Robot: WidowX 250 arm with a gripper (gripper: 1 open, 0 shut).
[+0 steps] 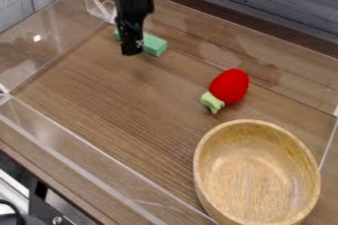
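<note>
My gripper point(129, 43) is shut at the top centre-left, with nothing visible held between its dark fingers. A green block point(150, 45) lies on the wooden table just to the right of the fingertips, partly hidden behind them.
A red oval object point(228, 86) lies right of centre, with a small pale green piece point(212, 101) at its lower left. A round wooden bowl point(256, 186) fills the lower right. The middle and left of the table point(106, 111) are clear.
</note>
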